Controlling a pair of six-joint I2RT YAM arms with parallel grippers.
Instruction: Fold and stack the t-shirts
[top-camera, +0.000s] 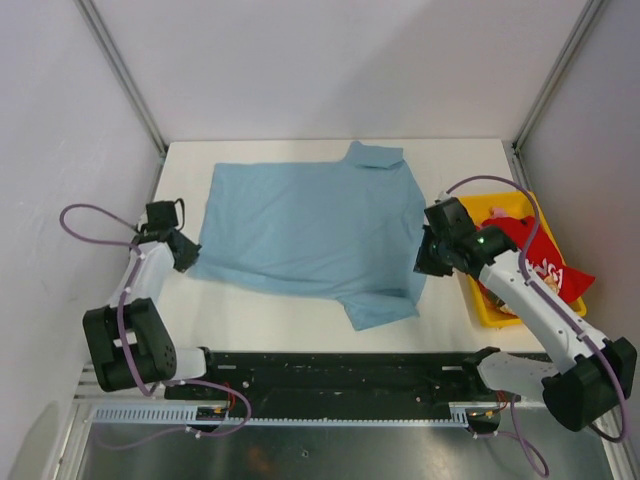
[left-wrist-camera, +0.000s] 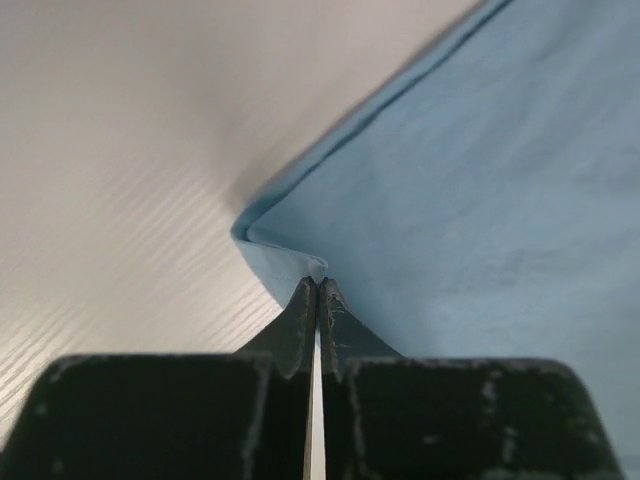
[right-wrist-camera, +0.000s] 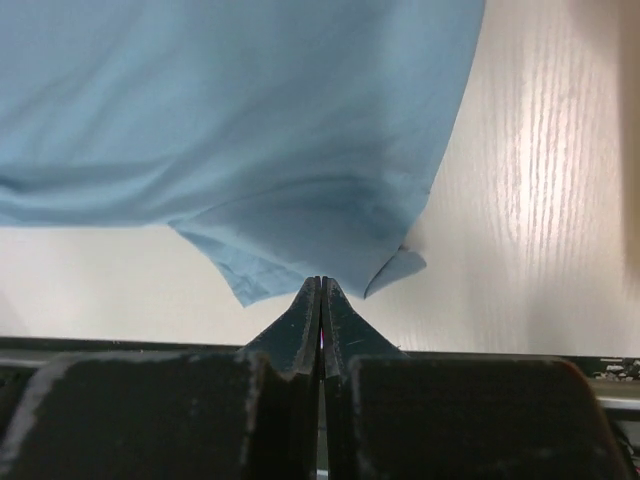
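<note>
A light blue t-shirt (top-camera: 310, 225) lies spread on the white table, its near edge turned up and its near right corner rumpled, as the right wrist view (right-wrist-camera: 250, 120) shows. At its near left corner my left gripper (top-camera: 185, 262) is shut, with a thin tip of the fabric (left-wrist-camera: 280, 262) at its fingertips (left-wrist-camera: 306, 300). My right gripper (top-camera: 428, 268) is shut above the shirt's right edge; in the right wrist view nothing shows between its fingertips, and the rumpled corner lies beyond them.
A yellow bin (top-camera: 483, 205) holding red and other garments (top-camera: 565, 280) stands at the table's right, beside my right arm. Bare table (top-camera: 260, 325) runs along the front edge and around the shirt.
</note>
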